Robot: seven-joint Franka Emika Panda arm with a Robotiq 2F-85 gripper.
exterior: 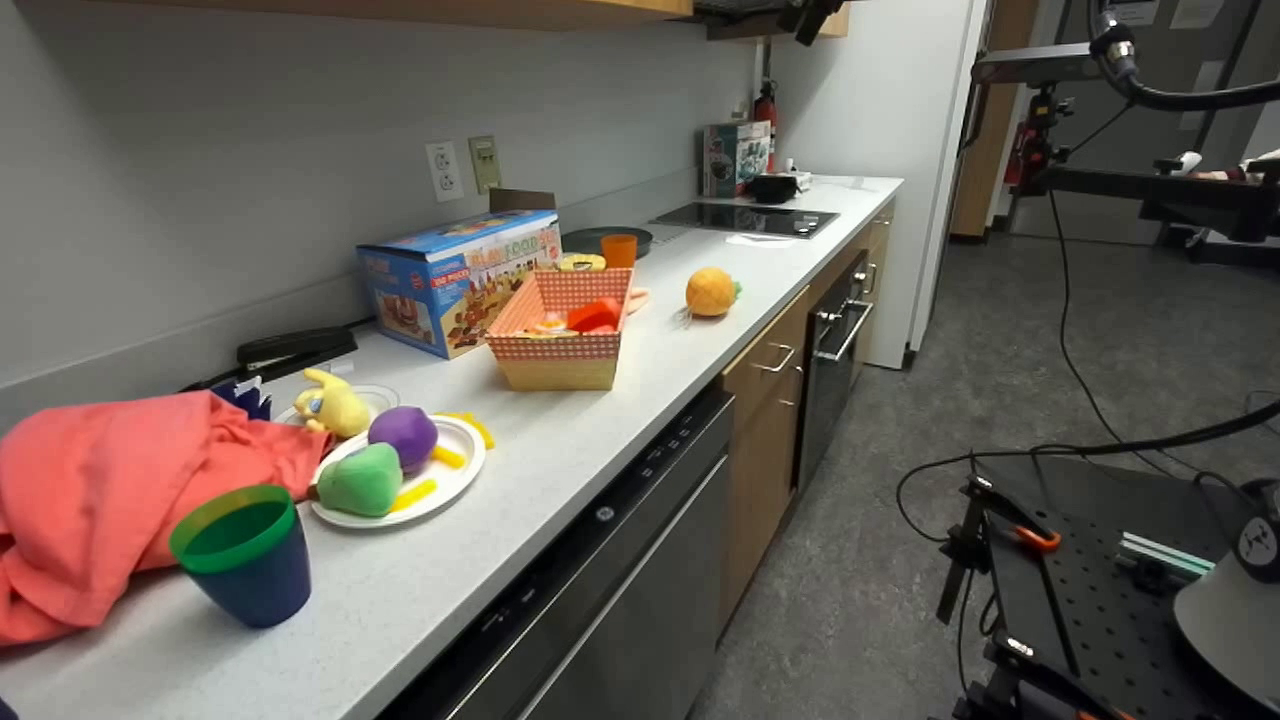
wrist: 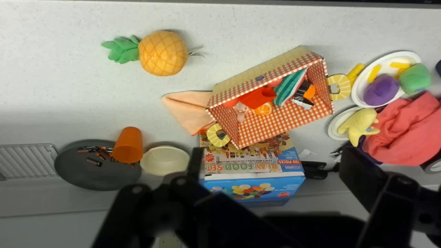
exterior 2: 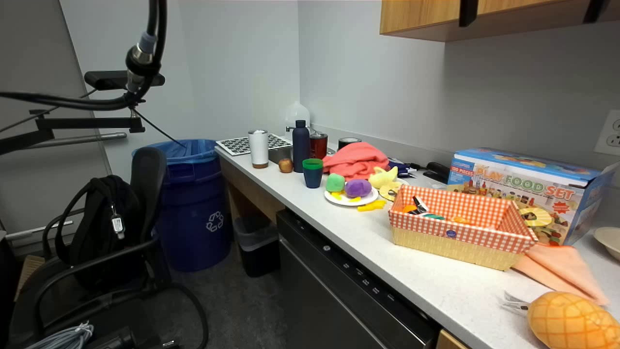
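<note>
My gripper is open high above the counter in the wrist view, nothing between its wide-apart fingers (wrist: 359, 175). Below it stand the play food box (wrist: 252, 186) and a red-checked basket (wrist: 285, 120) holding several toy foods. A plush pineapple (wrist: 163, 53) lies apart on the bare counter. The white plate (wrist: 358, 91) bears a purple toy (wrist: 381, 90), a green toy (wrist: 414, 78) and yellow sticks. A yellow plush (wrist: 360, 124) rests on a smaller plate. Exterior view 2 catches dark fingertips (exterior 2: 468, 12) at its top edge.
A coral cloth (exterior: 132, 492) and a blue-green cup (exterior: 246, 564) occupy the near end. An orange cup (wrist: 129, 144) and pale bowl (wrist: 165, 161) sit by a dark pan (wrist: 97, 175). Open counter surrounds the pineapple. An upper cabinet (exterior 2: 418, 23) overhangs the back.
</note>
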